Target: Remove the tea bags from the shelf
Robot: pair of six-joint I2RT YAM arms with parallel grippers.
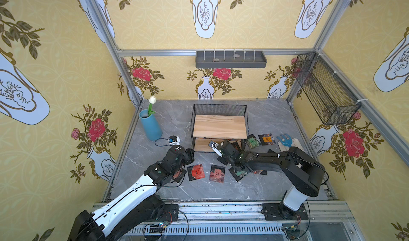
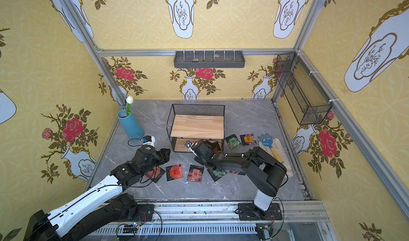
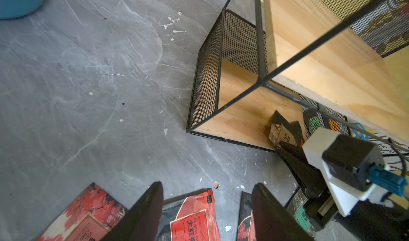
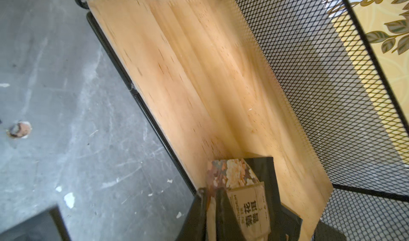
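Note:
In the right wrist view, a tea bag with a floral print and a tan label (image 4: 249,211) leans on the wooden lower board of the shelf (image 4: 170,70), with black wrapping behind it. The narrow-set fingers of my right gripper overlap its near edge; whether they pinch it cannot be told. From the left wrist view, the same tea bag (image 3: 281,132) is still inside the shelf, at the right gripper's tip. My left gripper stands open and empty above the counter, left of the shelf front. A red tea bag (image 3: 189,224) lies below it.
Several tea bags lie along the counter front, including a red one (image 1: 196,172) and a pinkish one (image 1: 216,174). Right of the shelf are a green one (image 1: 252,141) and an orange one (image 1: 267,139). A blue vase (image 1: 150,126) stands left.

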